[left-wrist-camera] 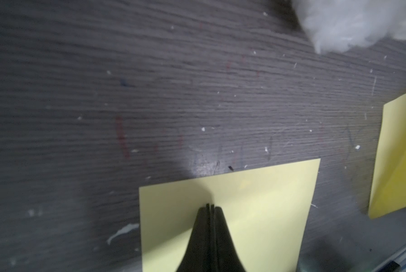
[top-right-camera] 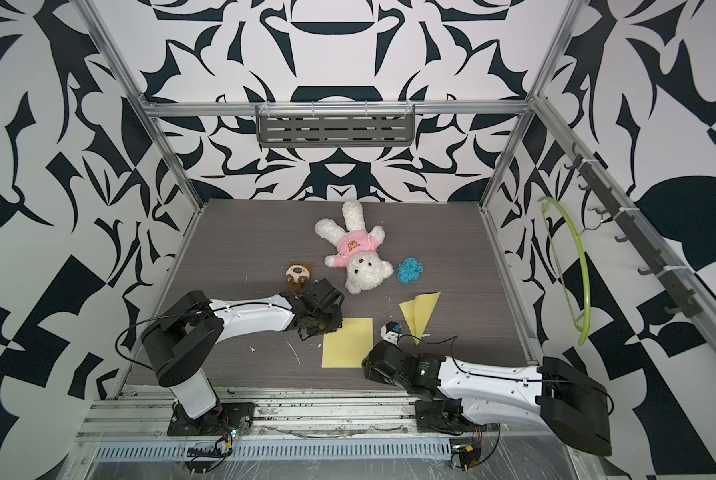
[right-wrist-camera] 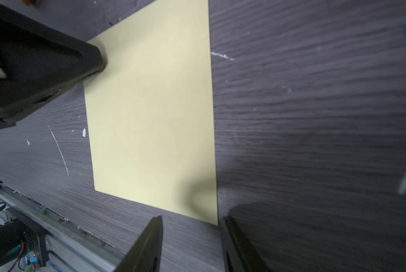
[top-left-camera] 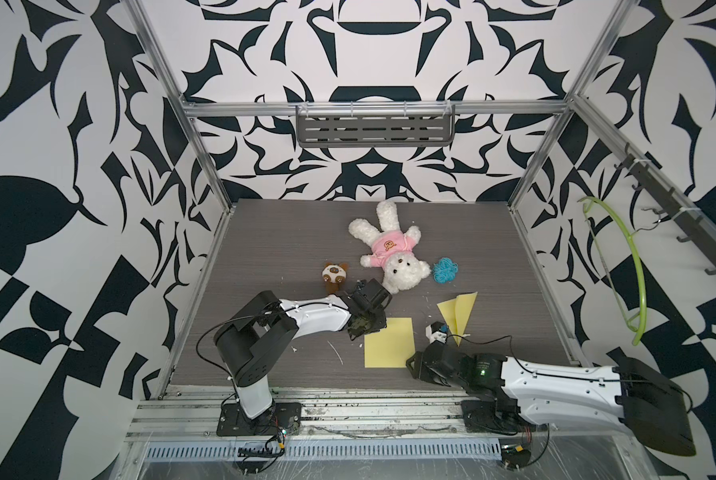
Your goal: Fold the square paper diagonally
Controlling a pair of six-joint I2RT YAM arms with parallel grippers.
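A flat square yellow paper [top-left-camera: 388, 345] lies on the dark table [top-right-camera: 222, 240]. My left gripper is shut, its tips over the paper near its upper left part, with nothing seen between them; in the right wrist view its dark body reaches over that corner. My right gripper is part open at the paper's near right corner [right-wrist-camera: 212, 217], one finger on each side just short of or beside that corner, nothing seen gripped.
A folded yellow paper [top-right-camera: 425, 308] lies to the right of the square. Behind are a white teddy bear [top-left-camera: 401, 268] in pink, a small brown toy [top-left-camera: 334, 276] and a blue fluffy ball [top-left-camera: 445, 269]. The table's back left is clear.
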